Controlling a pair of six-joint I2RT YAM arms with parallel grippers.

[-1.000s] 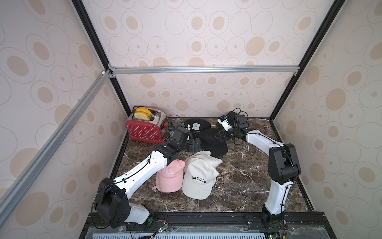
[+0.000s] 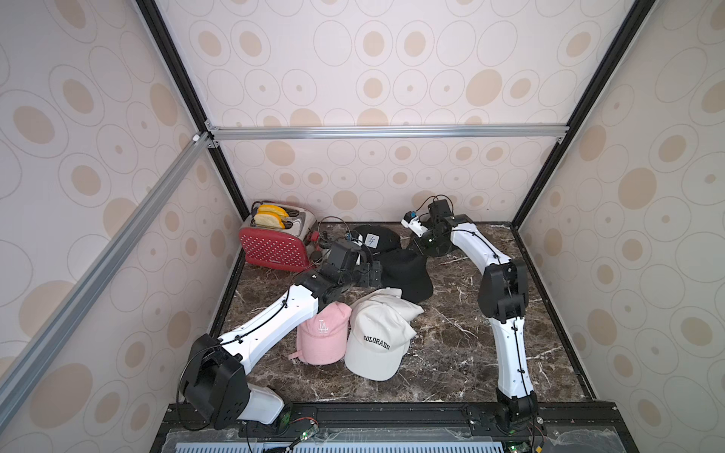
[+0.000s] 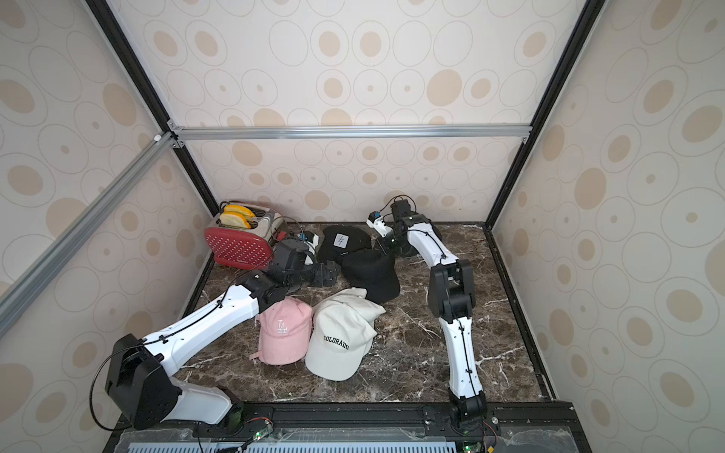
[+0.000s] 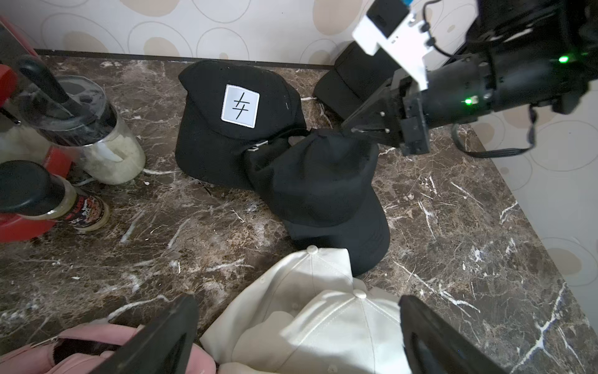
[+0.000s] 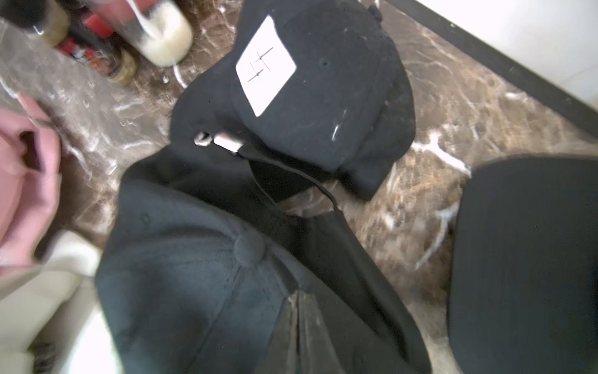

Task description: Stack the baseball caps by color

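A plain black cap (image 2: 406,275) lies mid-table, overlapping the black cap with a white patch (image 4: 236,106) behind it. A third black cap (image 4: 361,74) lies at the back right, partly hidden by my right arm. My right gripper is shut, its fingertips at the plain cap's crown; no cloth shows clearly between them. Toward the front lie a cream COLORADO cap (image 2: 381,336), with more cream cloth bunched behind it, and a pink LA cap (image 2: 322,334) on its left. My left gripper is open over the cream and pink caps, holding nothing.
A red and cream toaster (image 2: 275,241) with yellow slices stands at the back left. Beside it are a black-lidded jar (image 4: 53,196) and a clear container (image 4: 87,131). The table's right side and front right are bare.
My right gripper has moved left and back over the plain black cap as its arm straightened. That cap and the cream cap have shifted slightly toward the front. The left arm is still.
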